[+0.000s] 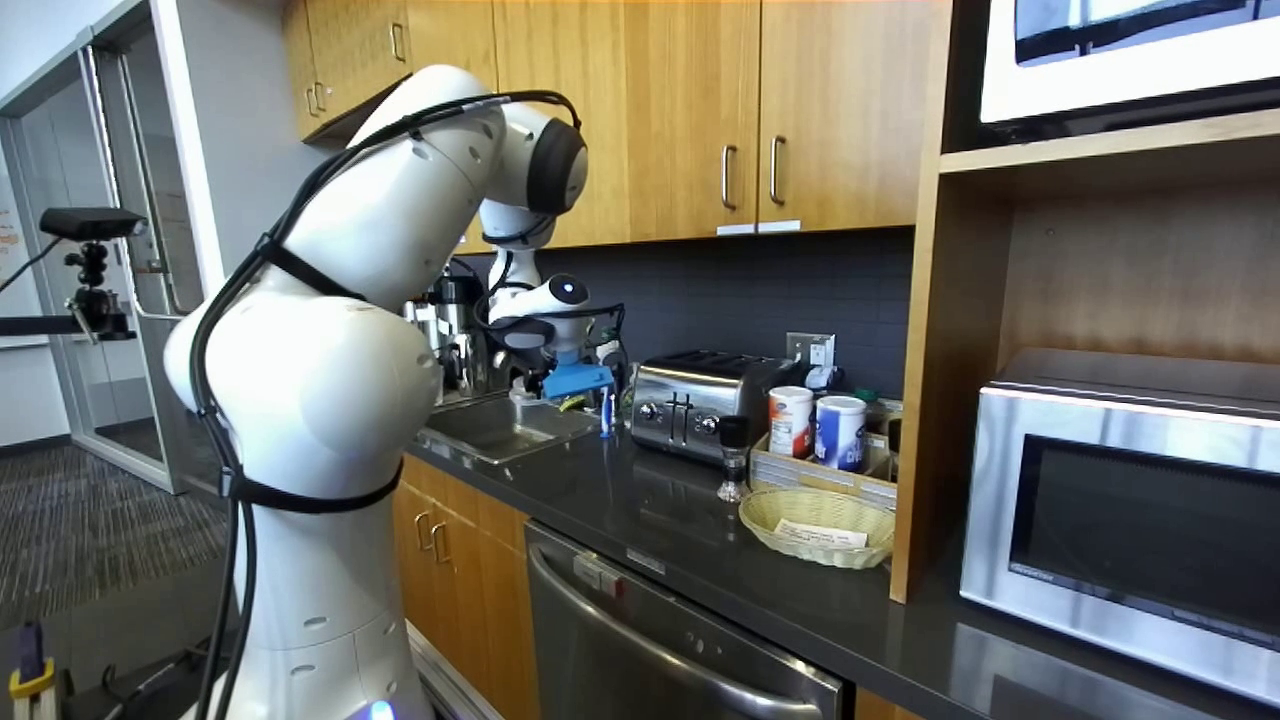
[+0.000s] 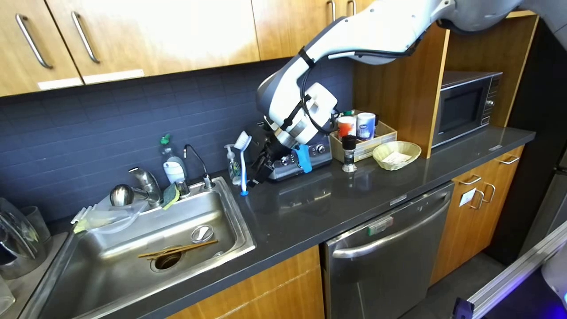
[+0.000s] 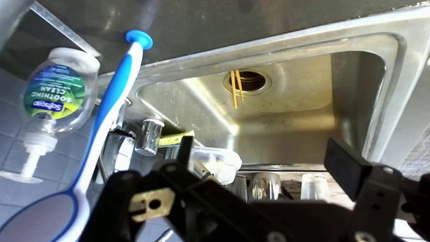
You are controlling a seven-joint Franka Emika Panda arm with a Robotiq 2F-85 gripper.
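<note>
A blue-and-white dish brush (image 2: 244, 170) stands upright on the counter beside the sink's right rim, on a blue round base. In the wrist view the brush (image 3: 109, 101) lies left of my gripper, outside the fingers. My gripper is open, its two black fingers wide apart with nothing held between them. Exterior view 2 shows the gripper (image 2: 258, 174) tilted low over the counter, just right of the brush; whether they touch cannot be told. Two wooden chopsticks (image 3: 233, 89) rest by the drain in the steel sink (image 3: 362, 26).
A clear soap bottle (image 2: 234, 165) stands behind the brush. Close by the arm are the toaster (image 2: 287, 169), a pepper grinder (image 2: 349, 154) and a wicker basket (image 2: 380, 155). A sponge (image 2: 171, 196) leans by the faucet (image 2: 149, 186). The front counter (image 2: 297, 218) is clear.
</note>
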